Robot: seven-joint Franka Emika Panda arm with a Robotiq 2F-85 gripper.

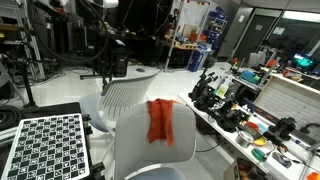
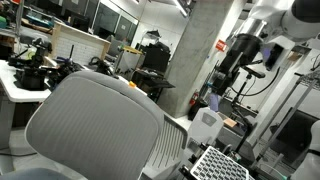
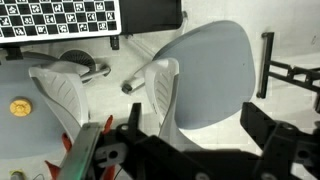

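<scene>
High above the floor hangs my gripper, its two dark fingers wide apart along the bottom of the wrist view, with nothing between them. Exterior view 2 has the arm reaching in from the upper right, the gripper (image 2: 238,80) pointing down. Below, a black-edged board with a white grid (image 3: 60,18) fills the wrist view's upper left corner; in exterior view 1 the gridded board (image 1: 48,148) lies at the lower left. A red cloth (image 1: 160,121) drapes over the back of a grey chair (image 1: 178,145).
Other chairs (image 1: 128,92) stand near the board, and a grey seat (image 3: 205,75) is under the gripper. A small orange round thing (image 3: 20,107) shows at the wrist view's left. Cluttered desks (image 1: 225,105) run along the right.
</scene>
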